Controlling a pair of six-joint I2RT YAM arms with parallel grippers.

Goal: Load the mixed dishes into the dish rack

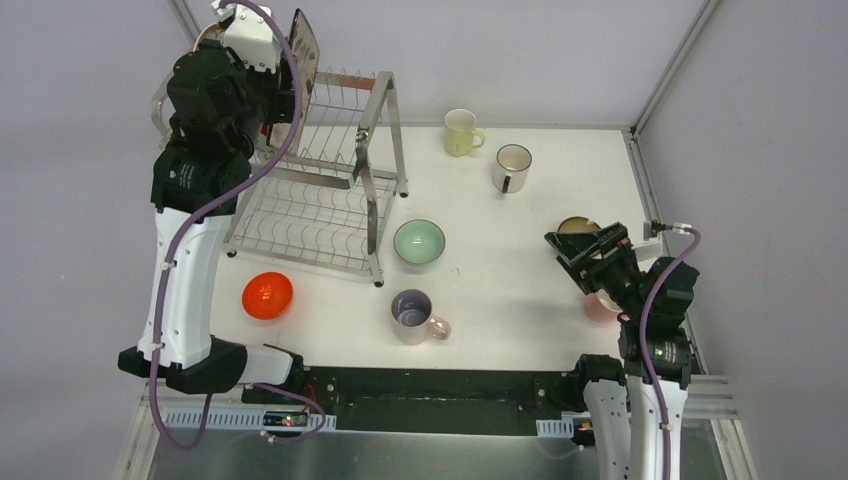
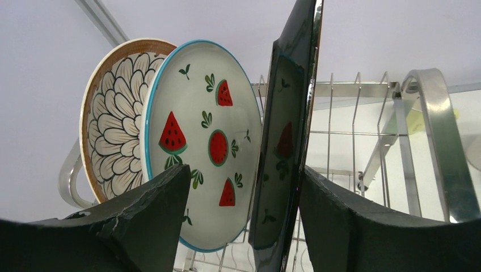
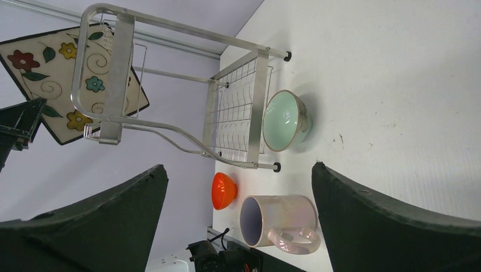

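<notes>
The metal dish rack (image 1: 390, 130) holds a brown-rimmed flower plate (image 2: 110, 113), a watermelon plate (image 2: 207, 141) and a square dark-edged plate (image 2: 281, 141), its painted floral face (image 3: 48, 71) visible from the right. My left gripper is open around the upper rack's plates, fingers near the square plate. A green bowl (image 1: 419, 240), orange bowl (image 1: 267, 295), purple-lined mug (image 1: 411, 315), cream mug (image 1: 511, 168), yellow mug (image 1: 460, 130), tan bowl (image 1: 574, 225) and pink cup (image 1: 599, 308) stand on the table. My right gripper hangs open over the right side.
The lower rack tier (image 1: 300, 230) looks empty. The table (image 1: 500, 280) is clear in the middle right. Walls border the back and both sides. The right arm partly covers the tan bowl and pink cup.
</notes>
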